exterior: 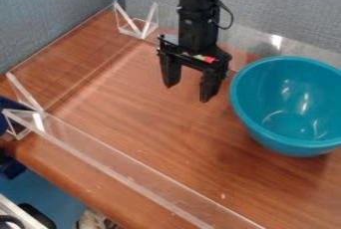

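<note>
My black gripper [190, 80] hangs over the back middle of the wooden table, its two fingers spread open and pointing down. Behind it, partly hidden, lies a small red object [205, 59]; its shape is too small to tell. A large teal bowl [293, 128] stands to the right of the gripper.
Transparent rails [127, 169] run along the front edge, with clear brackets at the left and back left. Grey padded walls [54, 34] bound the table at the back and left. The middle and left of the tabletop [120, 94] are clear.
</note>
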